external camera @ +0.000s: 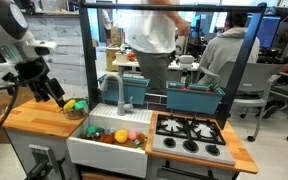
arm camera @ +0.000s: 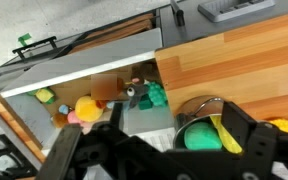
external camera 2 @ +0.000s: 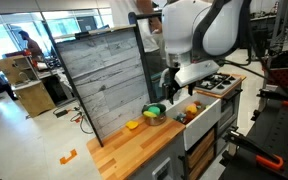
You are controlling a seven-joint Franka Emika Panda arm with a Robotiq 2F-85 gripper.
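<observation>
My gripper [external camera: 50,97] hangs over the left part of the wooden counter [external camera: 36,118], its fingers apart and nothing between them. In the wrist view, its dark fingers [arm camera: 115,121] reach in from below, above the sink's edge and the bowl. A metal bowl [external camera 2: 155,117] with green and yellow toy food in it stands on the counter beside the sink; the green piece [arm camera: 199,137] and a yellow piece [arm camera: 227,138] show close to the gripper. The white sink [external camera: 106,156] holds several colourful toy pieces, among them an orange-yellow ball [arm camera: 87,108] and a green bunch [arm camera: 152,96].
A grey faucet [external camera: 122,92] rises behind the sink. To the right is a light grey stove top [external camera: 190,131] with black grates, and blue bins [external camera: 192,98] on the rail behind it. A yellow item [external camera 2: 132,125] lies on the counter near the bowl. The counter's left part is otherwise clear.
</observation>
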